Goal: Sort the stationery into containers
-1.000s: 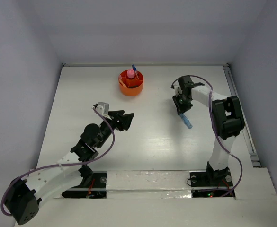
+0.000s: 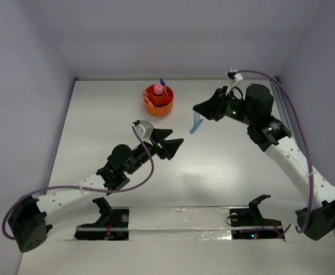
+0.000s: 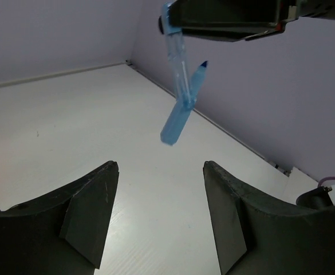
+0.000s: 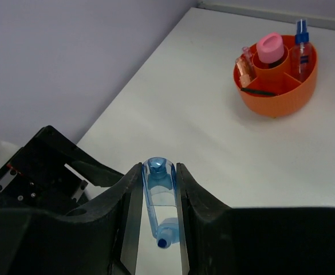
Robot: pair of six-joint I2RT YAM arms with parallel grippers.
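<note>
My right gripper (image 2: 204, 107) is raised over the right half of the table, shut on a light-blue translucent item (image 2: 195, 126), which hangs below it; in the right wrist view this item (image 4: 158, 177) sits between the fingertips. In the left wrist view it (image 3: 178, 117) dangles above and beyond my left gripper, which stands open and empty, lower and to the left of it. An orange divided holder (image 4: 276, 103) at the back holds a pink-capped item (image 4: 270, 48), a blue-capped clear item (image 4: 302, 54) and small peach items (image 4: 243, 71).
The white table (image 2: 93, 120) is clear around the holder and between the arms. Grey walls (image 2: 310, 103) border it at the back and both sides.
My right gripper has lifted the blue item from the table and moved it up and leftward. My left gripper has moved right, toward the middle, staying open.
</note>
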